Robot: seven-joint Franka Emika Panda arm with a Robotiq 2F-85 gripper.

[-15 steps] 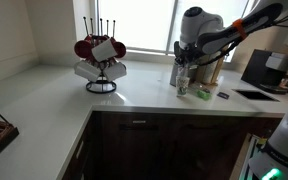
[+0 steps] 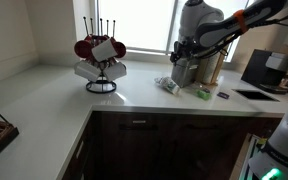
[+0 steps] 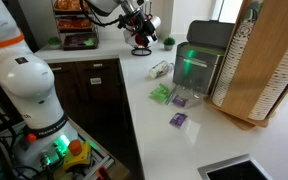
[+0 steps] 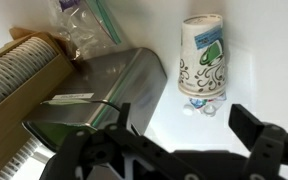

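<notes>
My gripper stands open in the wrist view, its dark fingers wide apart and nothing between them. Ahead of the fingers, a white patterned paper cup [image 4: 201, 65] with a green mark appears to lie on its side on the white counter. A small clear, bluish piece [image 4: 204, 104] is at the cup's near end; what it is, I cannot tell. From the second exterior view, the cup [image 3: 161, 70] lies beside the grey metal bin [image 3: 189, 70]. In the first exterior view my gripper [image 2: 181, 50] hangs above the counter near the bin.
Clear plastic bags [image 4: 82, 26] lie beyond the metal bin in the wrist view. A green packet [image 3: 162, 93] and a purple item [image 3: 178, 120] rest on the counter. A rack with red and white pieces [image 2: 101, 50] stands leftward. The left counter has a brown basket on it.
A pale object that showed below the gripper at the counter's front is no longer there. Pale items now show farther left on the counter, and the gripper is higher.
</notes>
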